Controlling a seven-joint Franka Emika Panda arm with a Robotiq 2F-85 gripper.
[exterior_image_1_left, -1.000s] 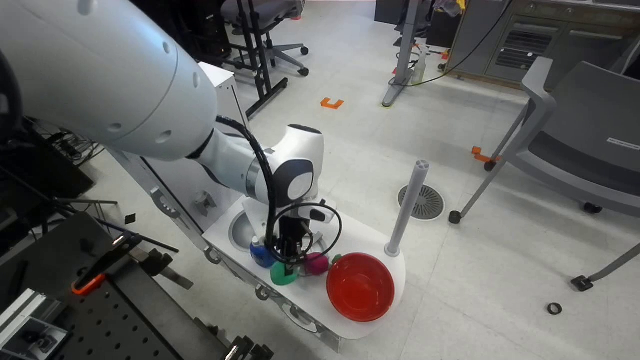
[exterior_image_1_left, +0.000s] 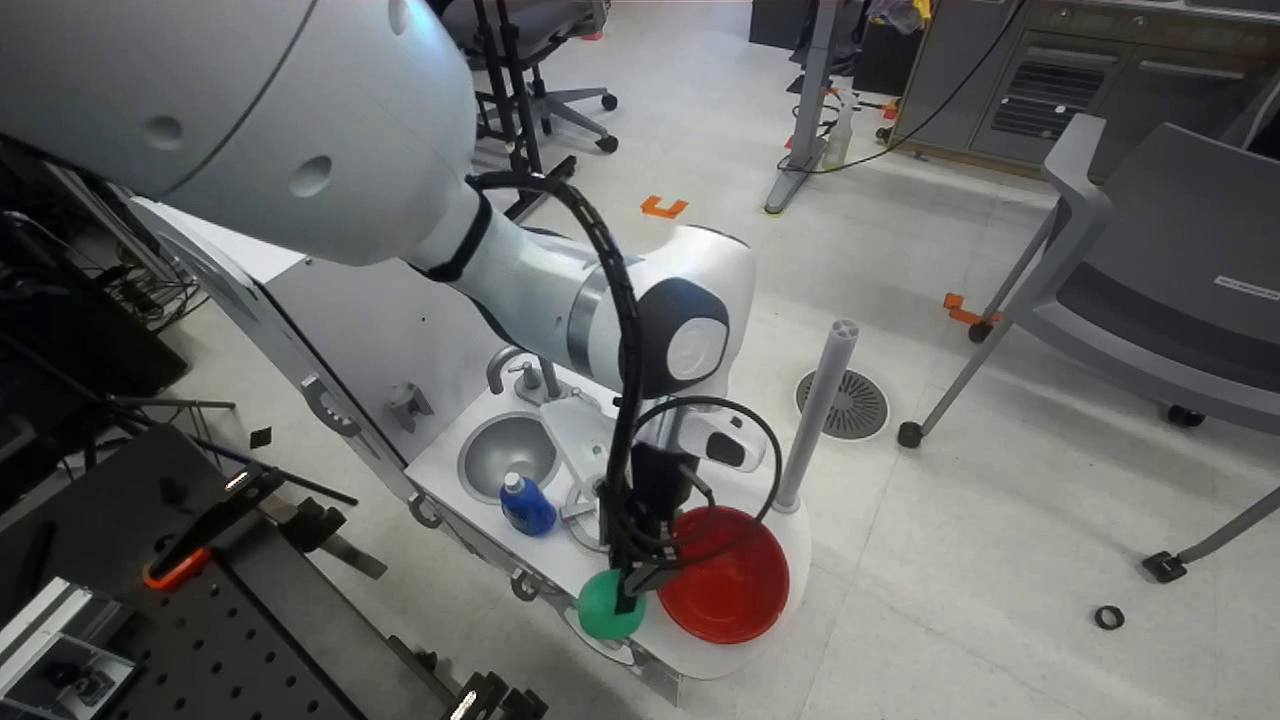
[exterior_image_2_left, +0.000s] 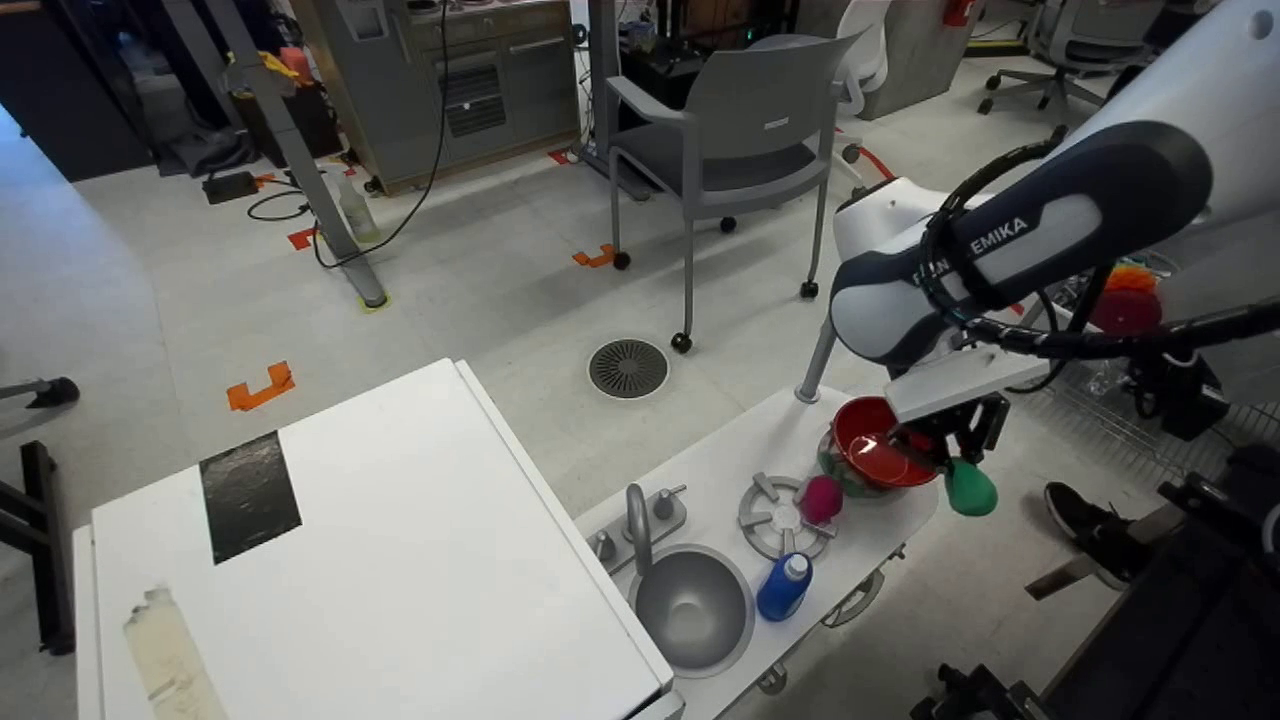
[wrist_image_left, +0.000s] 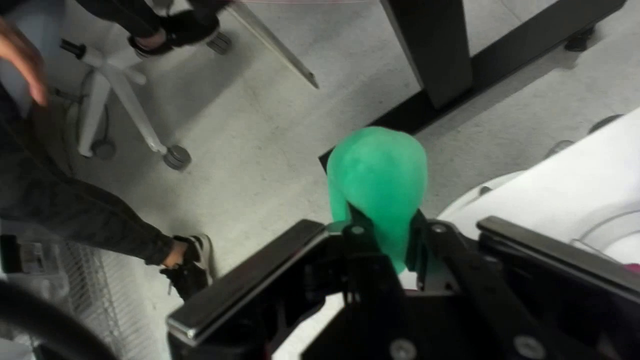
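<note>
A rounded green object (wrist_image_left: 378, 174) is pinched between the fingers of my gripper, which is shut on it; the object's free end sticks out past the fingertips. In exterior view 1 this green object (exterior_image_1_left: 608, 605) appears just left of the red bowl (exterior_image_1_left: 726, 588). Exterior view 2 has my gripper (exterior_image_2_left: 954, 446) in front of the red bowl (exterior_image_2_left: 866, 420), with the green object (exterior_image_2_left: 970, 488) over the counter's front edge or just beyond it. A round magenta object (exterior_image_2_left: 821, 499) sits on the grey burner.
A blue bottle (exterior_image_2_left: 785, 587) stands between the burner and the metal sink (exterior_image_2_left: 692, 606). The faucet (exterior_image_2_left: 639, 522) rises behind the sink. At the bowl end, an upright grey post (exterior_image_1_left: 817, 414) stands on the white counter (exterior_image_2_left: 894, 522). A person's leg (wrist_image_left: 90, 198) shows beyond the counter.
My arm has moved away from the blue bottle and sink toward the red bowl, carrying the green object with it. The bottle and bowl have stayed in place.
</note>
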